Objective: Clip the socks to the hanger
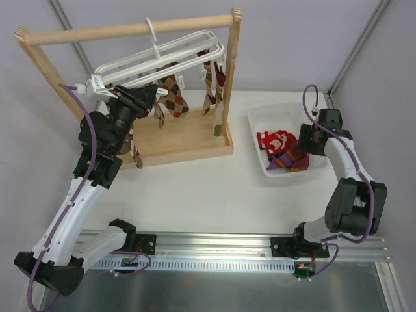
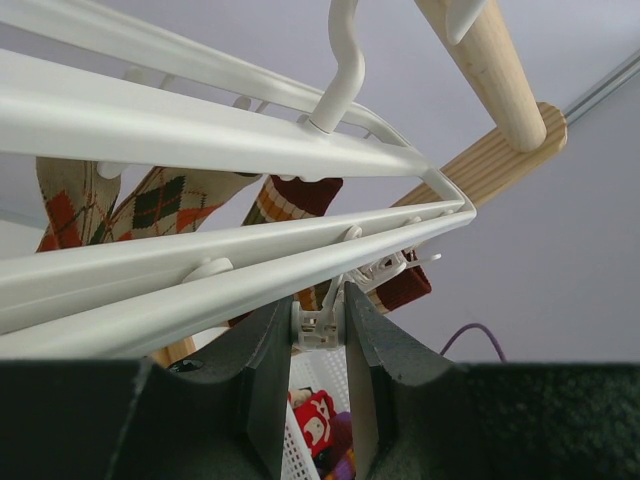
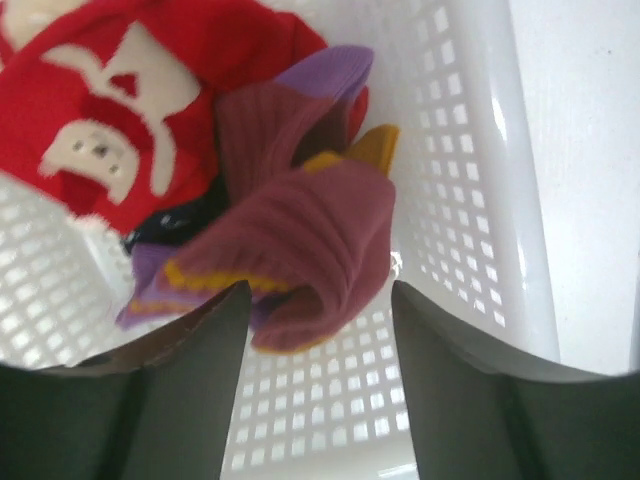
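A white clip hanger (image 1: 166,55) hangs from a wooden rack with several patterned socks (image 1: 174,101) clipped on it. My left gripper is shut on a white clip under the hanger's front rail. In the white basket (image 1: 263,159) lie red-and-white fabric (image 3: 110,150) and maroon, purple and yellow socks (image 3: 310,240). My right gripper is over the basket's right side, its fingers apart above the crumpled socks, which are not lifted.
The wooden rack (image 1: 231,65) and its base take up the back left. The table's middle, in front of rack and basket, is clear.
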